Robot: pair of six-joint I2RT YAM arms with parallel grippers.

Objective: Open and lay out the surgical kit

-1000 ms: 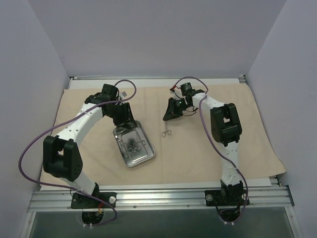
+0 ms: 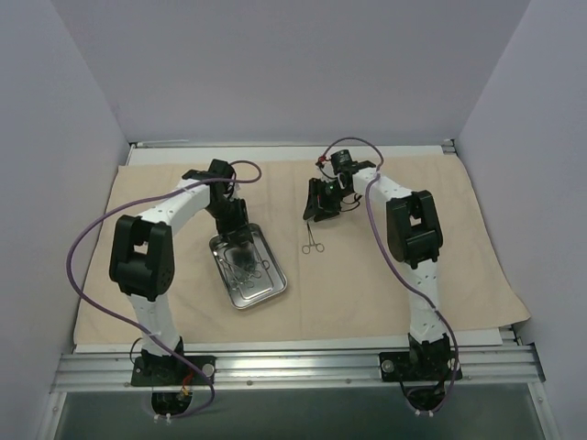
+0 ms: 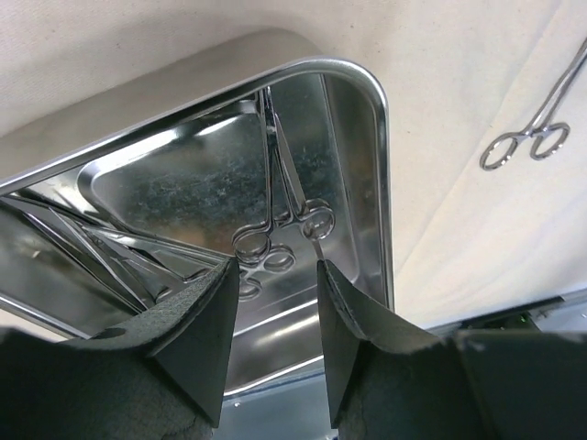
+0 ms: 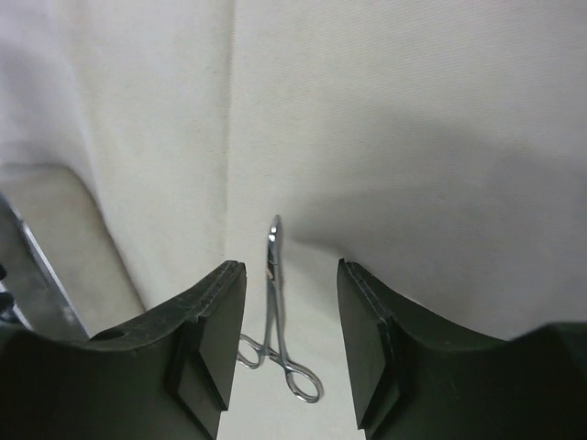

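The metal tray (image 2: 277, 291) lies left of centre with several ring-handled steel instruments in it. In the left wrist view, a pair of scissors (image 3: 288, 170) and a clamp (image 3: 269, 165) lie side by side inside. Over the tray's far part, my left gripper is open; their ring handles appear in its gap, without visible grip. One clamp (image 2: 313, 240) rests alone on the cloth right of the tray. At its tip end is my right gripper, fingers apart; this clamp (image 4: 272, 298) shows between the fingers, touching neither pad as far as I see.
More instruments (image 3: 110, 257) lie crossed in another part of the tray. The beige cloth (image 2: 422, 302) is bare on the right and at the front. Grey walls (image 2: 293, 92) bound the back and sides.
My left arm has swung right, its gripper coming further over the tray. The right gripper has shifted only slightly; the lone clamp on the cloth has moved a little right and turned slightly.
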